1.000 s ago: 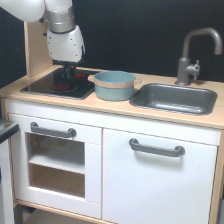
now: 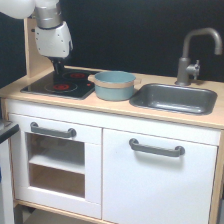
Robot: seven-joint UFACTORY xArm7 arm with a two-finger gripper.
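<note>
At the upper left, the white arm reaches down over the black stove top of a toy kitchen. My gripper is small and dark against the dark wall, just above the back of the stove. How its fingers stand, and whether anything is between them, is too unclear to make out. A blue-green pot with light brown handles sits on the wooden counter between stove and sink, to the right of my gripper and apart from it.
A metal sink with a grey faucet takes up the right side. Below the counter are an oven door with a window and a white cupboard door, both with grey handles. A wooden post stands behind the arm.
The arm and gripper have moved left and slightly up, away from the pot. More of the stove top shows now. The pot has not moved.
</note>
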